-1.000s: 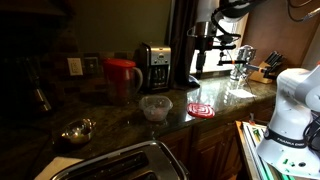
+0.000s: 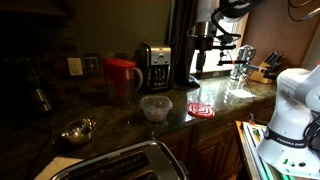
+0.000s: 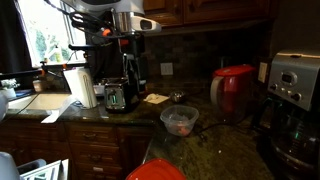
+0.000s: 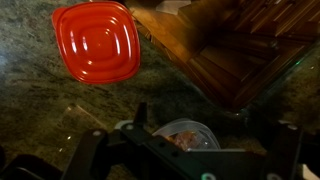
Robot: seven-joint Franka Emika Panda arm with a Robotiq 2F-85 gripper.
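My gripper hangs above the counter, its dark fingers spread wide with nothing between them. In exterior view 1 the gripper is high over the counter's right part. A clear round container stands open on the counter; in the wrist view the same container is partly hidden by the gripper and has something pinkish inside. A red square lid with rounded corners lies flat, apart from the container. The lid is cut off by the bottom edge in exterior view 2.
A red pitcher and a coffee maker stand at the back. A metal bowl is left, near the toaster. A toaster sits below the arm in exterior view 2. Counter around the lid is mostly clear.
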